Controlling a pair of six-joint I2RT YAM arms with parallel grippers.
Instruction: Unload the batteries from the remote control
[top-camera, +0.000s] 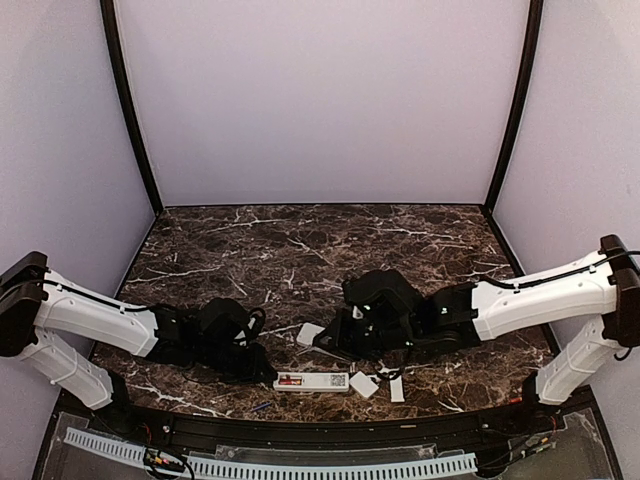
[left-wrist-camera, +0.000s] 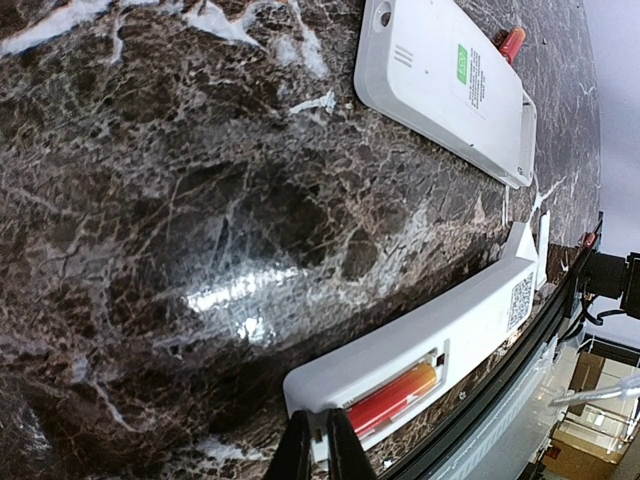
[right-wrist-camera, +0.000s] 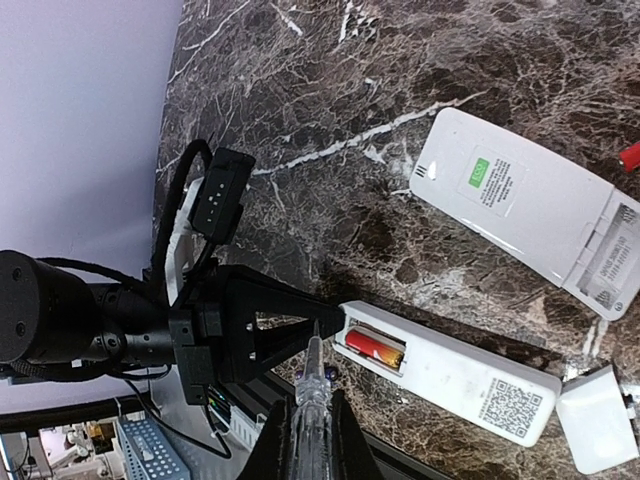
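The white remote (top-camera: 325, 382) lies near the table's front edge, its battery compartment facing up. Inside the compartment, a red battery with an orange end (left-wrist-camera: 395, 397) shows clearly. My left gripper is shut on the remote's left end, close beside the compartment. My right gripper is shut on a thin pale stick-like tool (right-wrist-camera: 312, 390). The tool's tip (left-wrist-camera: 575, 398) comes into the left wrist view at the right edge, apart from the battery. From above, the right arm partly covers its fingers.
A second white device with a green label (right-wrist-camera: 510, 185) lies behind the remote, a red battery (left-wrist-camera: 512, 45) beyond it. White pieces (top-camera: 363, 384) (top-camera: 397, 388) lie right of the remote. A small blue item (top-camera: 262, 406) lies in front. The table's back is clear.
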